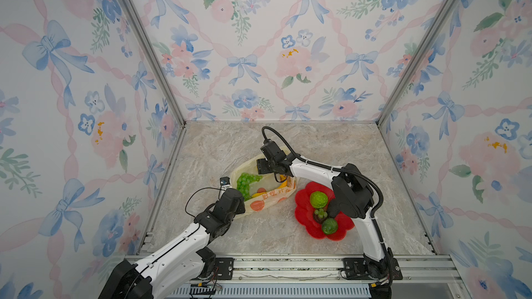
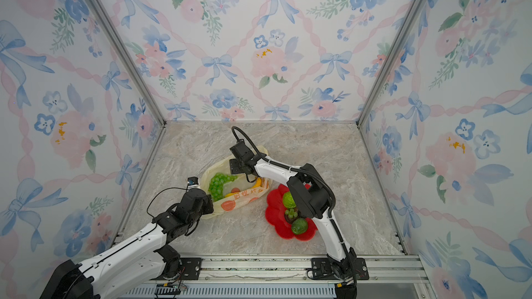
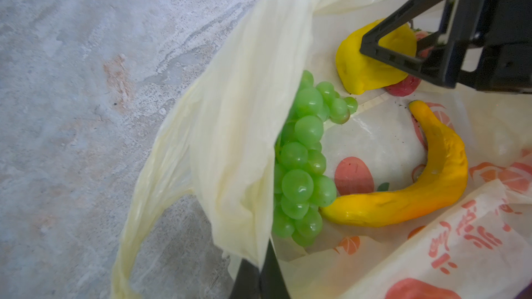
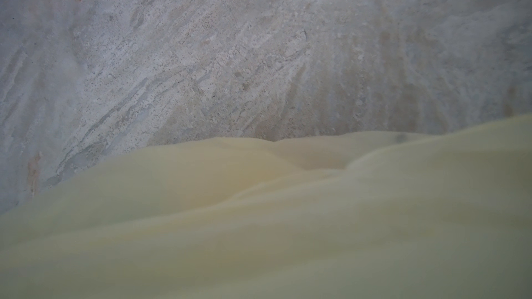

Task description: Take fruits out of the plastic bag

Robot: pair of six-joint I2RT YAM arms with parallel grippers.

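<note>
The pale yellow plastic bag [image 3: 238, 110] lies open on the table. Its rim is pinched in my left gripper, which is shut. Inside are green grapes [image 3: 302, 160], a banana [image 3: 421, 199], a yellow lemon [image 3: 354, 63] and a reddish fruit [image 3: 403, 85] partly behind the lemon. My right gripper [image 1: 262, 167] reaches into the bag's far side. In the left wrist view, its black finger [image 3: 388, 63] overlaps the lemon; how far the fingers are apart, and whether they grip it, is not clear. Blurred bag film [image 4: 266, 221] covers the lower right wrist view.
A red petal-shaped plate [image 1: 302, 218] with several green fruits [image 1: 318, 199] stands at the front right, partly under the right arm [image 1: 321, 170]. Bare table [image 1: 210, 144] shows at the back left and along the right side.
</note>
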